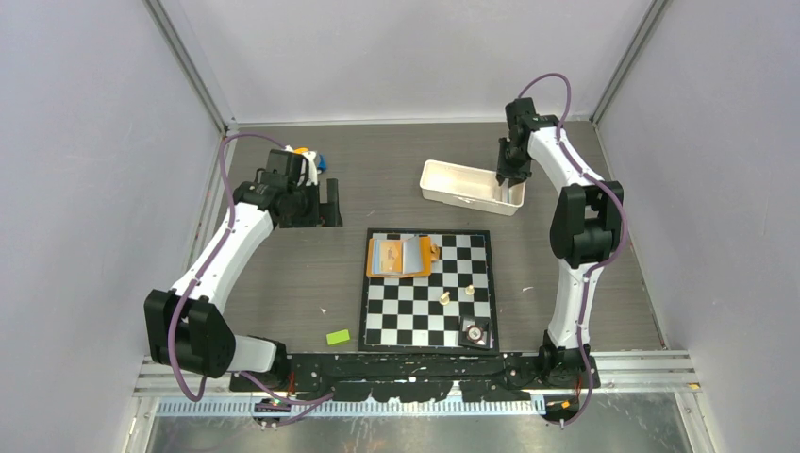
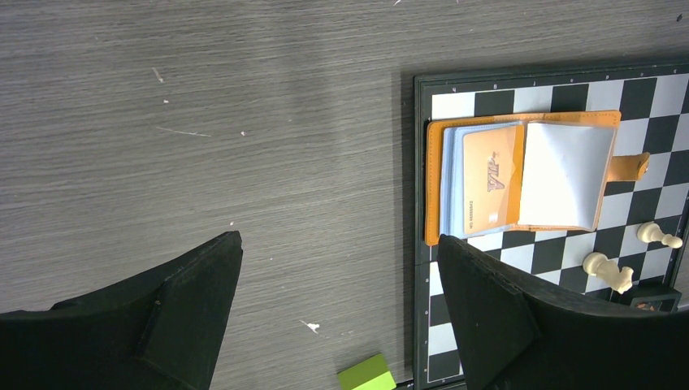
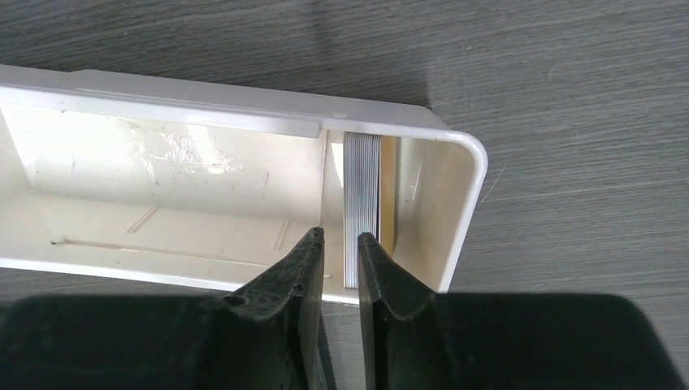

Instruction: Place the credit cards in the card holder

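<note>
An orange card holder (image 2: 434, 187) lies spread on the chessboard, an orange card (image 2: 490, 183) showing in its left side and a pale sleeve (image 2: 567, 175) on the right. Several cards (image 3: 361, 203) stand on edge as a stack in the right end of the white bin, a tan one (image 3: 388, 195) at their right side. Over the bin, my right gripper is part open, its fingertips apart; the right finger overlaps the stack in view, and whether it touches cannot be told. My left gripper hangs open and empty, left of the holder.
The white bin (image 3: 244, 114) has a long empty part to the left. Chess pieces (image 2: 608, 270) and a black box (image 1: 475, 332) sit on the chessboard (image 1: 415, 321). A green block (image 1: 338, 337) lies left of the board. Bare table surrounds these, except for a colourful thing at the back left.
</note>
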